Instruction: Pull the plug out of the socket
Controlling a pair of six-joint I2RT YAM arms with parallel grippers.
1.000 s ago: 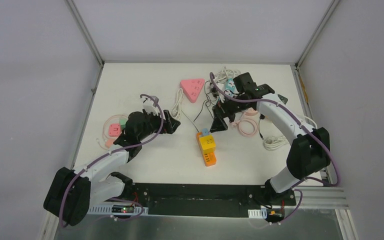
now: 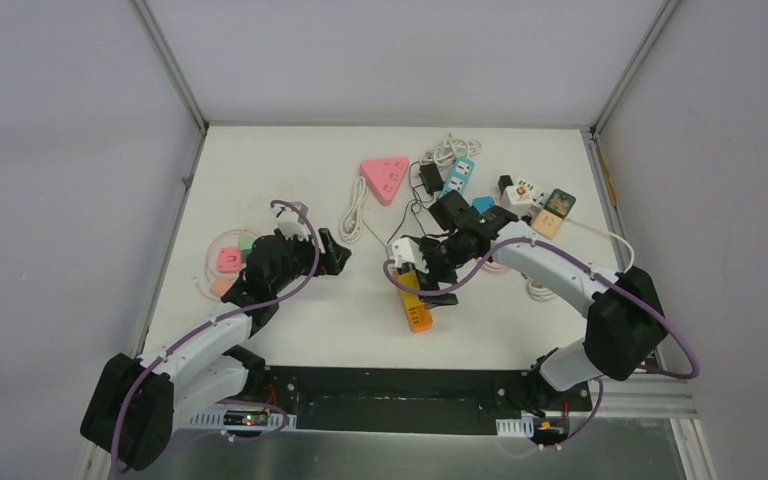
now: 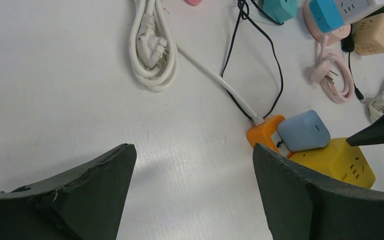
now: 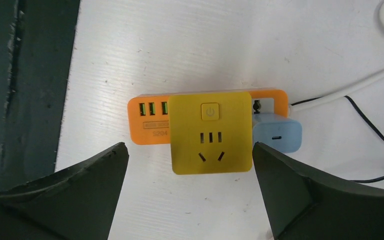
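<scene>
An orange power strip (image 4: 149,131) lies on the white table and carries a yellow plug cube (image 4: 211,150) and a light-blue plug (image 4: 284,133) side by side. Over the strip hovers my right gripper, its fingers wide apart, with the yellow cube showing between its fingers and a gap on its left side. The same yellow cube (image 3: 337,159) and blue plug (image 3: 305,131) appear at the right of the left wrist view, partly behind a finger. My left gripper stands apart, left of the strip, with bare table between its parted fingers.
A coiled white cable (image 3: 152,50) and thin black cables (image 3: 278,65) lie behind the strip. Toward the back are a pink triangular strip (image 2: 384,178) and a teal strip (image 2: 458,175). Several adapters crowd the back right. Bare table lies between the two arms.
My right arm has swung forward from behind the strip to above the yellow cube. The left gripper has drawn back slightly leftward. Strip and plugs stay put.
</scene>
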